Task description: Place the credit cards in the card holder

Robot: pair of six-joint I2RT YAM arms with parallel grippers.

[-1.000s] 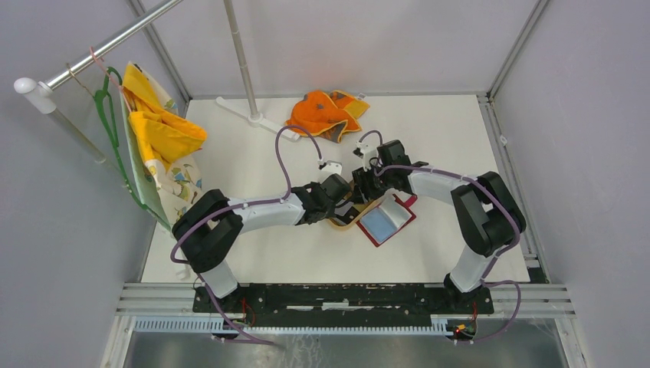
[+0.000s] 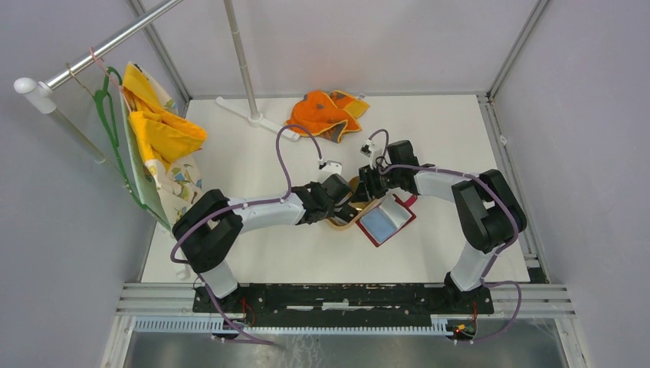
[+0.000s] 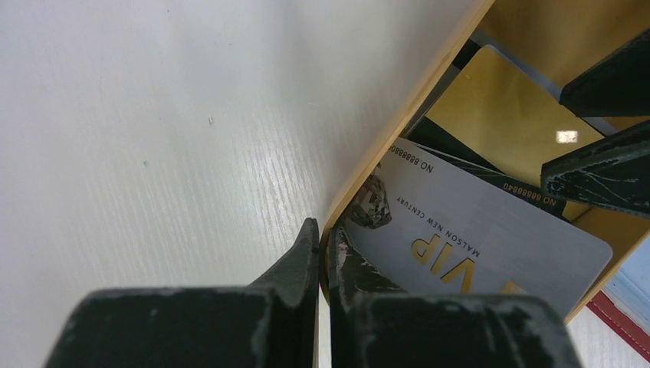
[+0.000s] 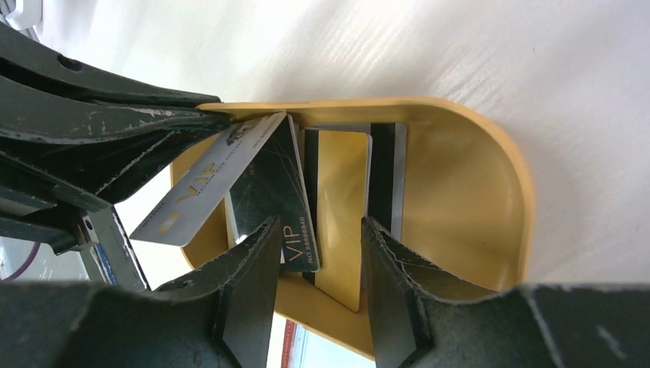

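Note:
A tan tray holds several cards: a silver VIP card, a black VIP card and a gold card. My left gripper is shut on the tray's rim, the silver card lying just beside it. My right gripper is part open over the tray, its fingertips either side of the gold card's lower part; whether it touches that card I cannot tell. The red card holder, with blue and clear pages, lies open to the tray's right.
An orange cloth and a white stand foot lie at the back. Clothes hang on a rail at the left. The table's front and right are clear.
The right arm has shifted a little to the right over the last second. The left arm and the card holder look unmoved.

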